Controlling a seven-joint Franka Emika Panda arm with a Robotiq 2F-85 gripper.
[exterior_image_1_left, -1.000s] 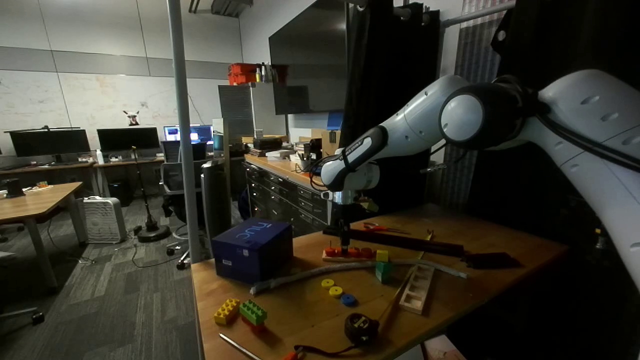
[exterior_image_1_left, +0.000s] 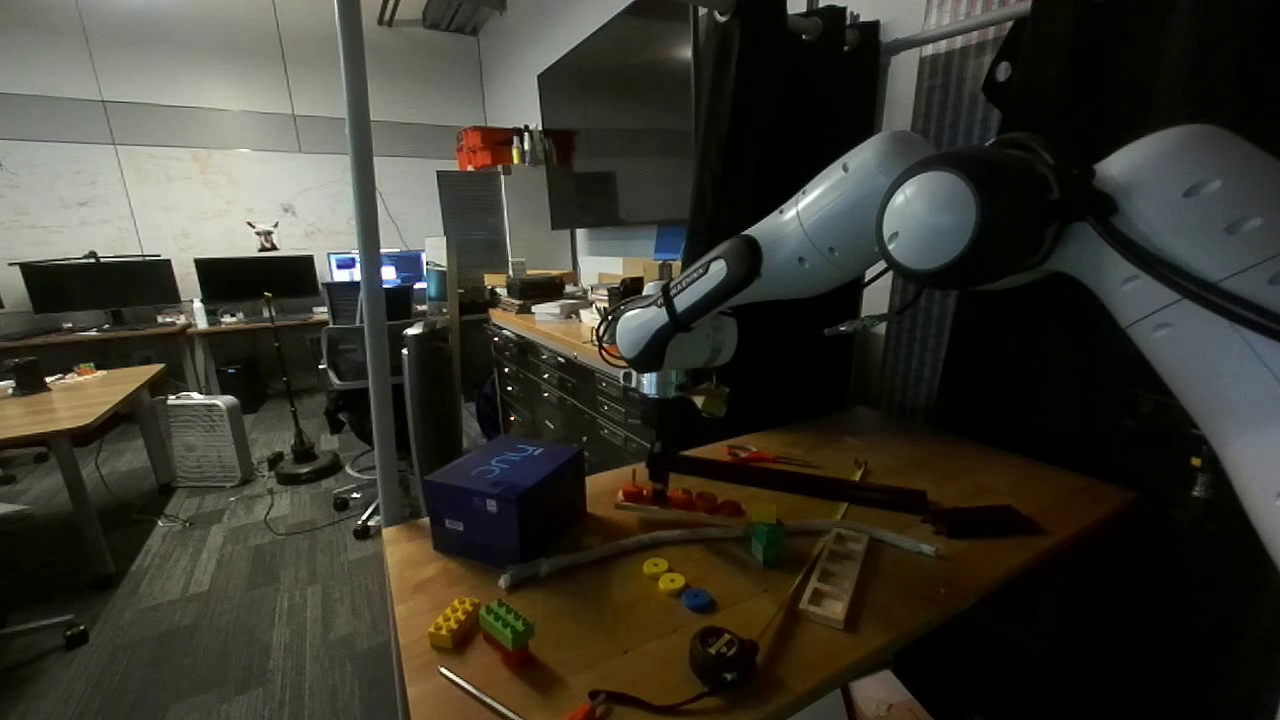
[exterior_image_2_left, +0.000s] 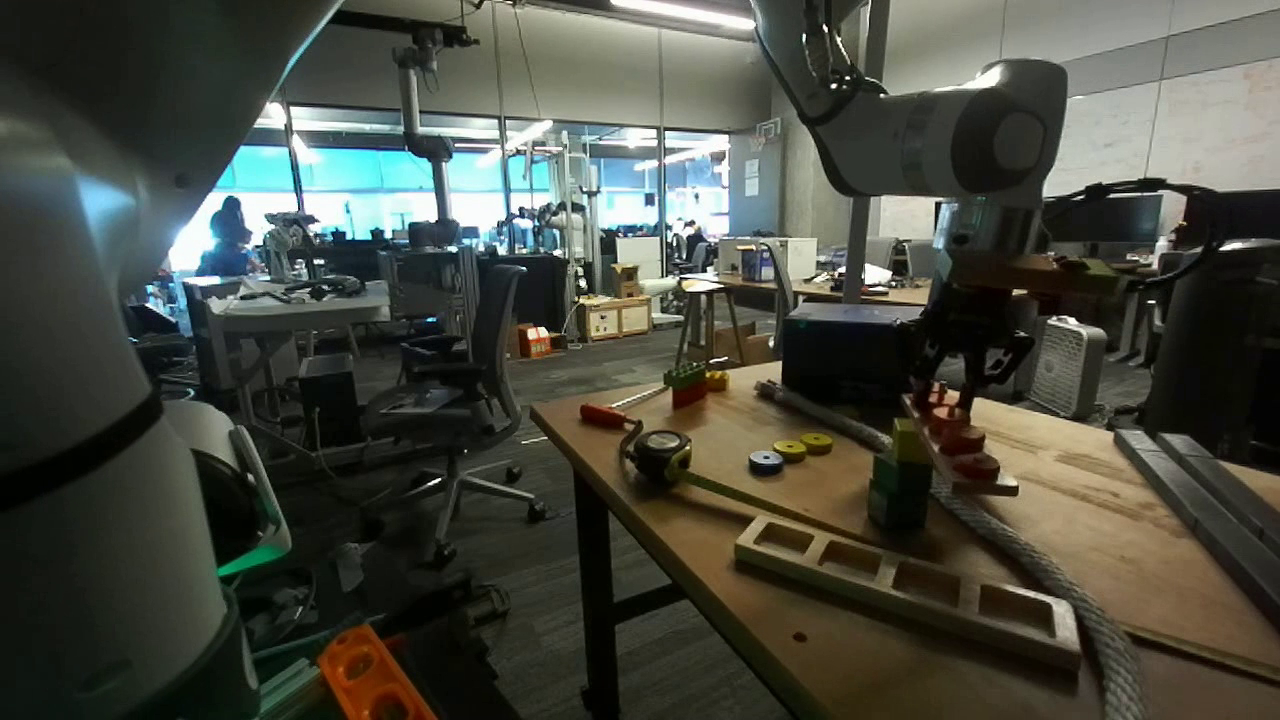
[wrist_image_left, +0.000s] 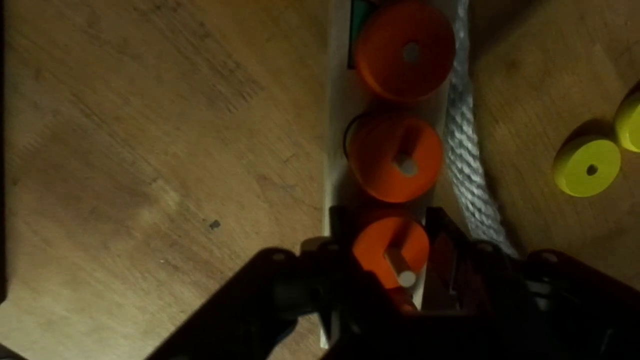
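Note:
A narrow wooden board with pegs (exterior_image_2_left: 991, 485) carries several red-orange rings in a row, in stacks of differing height. Between the fingers of my gripper is one peg's red ring stack (wrist_image_left: 375, 246), and the fingers are shut on it. The bare top of that peg leans across the ring in the wrist view. Farther along the board sit another red ring (wrist_image_left: 384, 174) and a larger one (wrist_image_left: 390, 72). In exterior view 1 the gripper (exterior_image_1_left: 659, 490) points straight down near the board's left end. Whether the board touches the table is unclear.
A grey rope (exterior_image_2_left: 1020, 546) runs close beside the board. Green and yellow blocks (exterior_image_2_left: 902, 492) stand near its end, with yellow and blue rings (exterior_image_1_left: 697, 599) loose nearby. A blue box (exterior_image_1_left: 504, 498) is left of the gripper; a dark bar (exterior_image_1_left: 792, 478) lies behind.
My gripper has moved left in exterior view 1, toward the blue box, and the pegged board with its red rings has shifted along with it. The loose rings and blocks stay put.

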